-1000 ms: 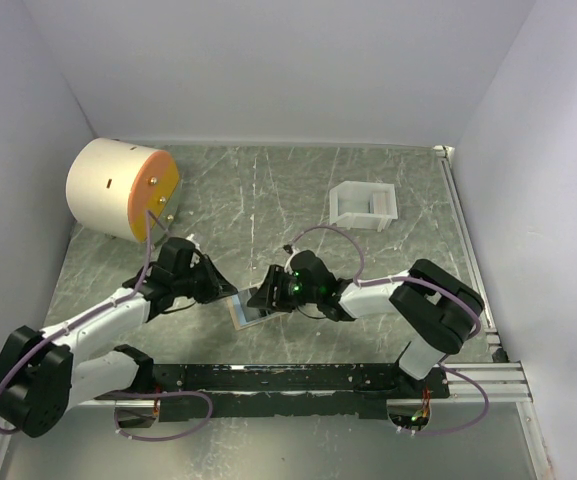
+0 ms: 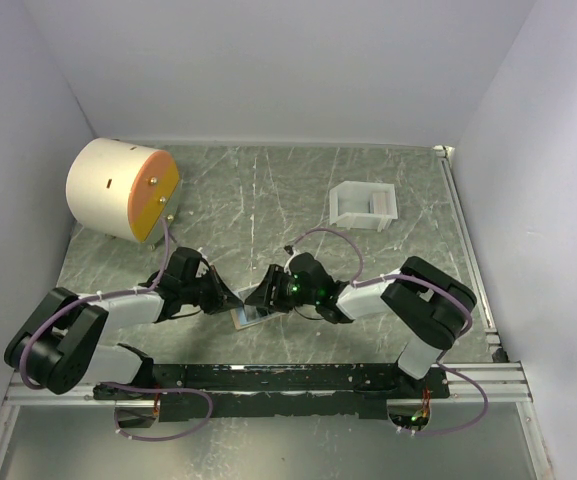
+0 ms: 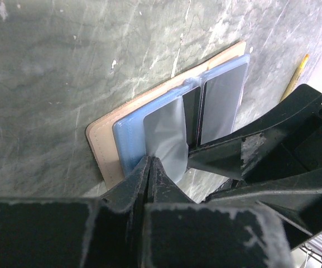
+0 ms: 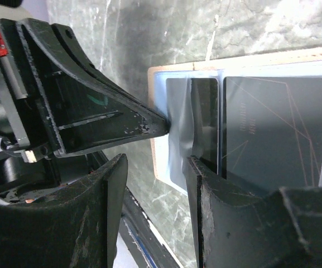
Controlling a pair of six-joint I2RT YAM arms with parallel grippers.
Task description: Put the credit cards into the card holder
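Note:
The card holder lies open on the table, light blue on a tan backing, with grey pocket sheets. My left gripper is shut at one end of it, its tips at the edge of a pocket sheet, which bulges up there. In the right wrist view the left gripper's tip touches that same sheet. My right gripper is partly open over the holder, one finger near the gap between the sheets. Beside the gap is a dark panel with thin lines; whether it is a card, I cannot tell.
A white open bin stands at the back right. A cream and orange drum-shaped box is at the back left. The middle of the table, between the bin and the drum, is clear. Both grippers are very close together over the holder.
My left arm has moved right and forward, bringing its gripper down to the holder's end. The right gripper has barely moved.

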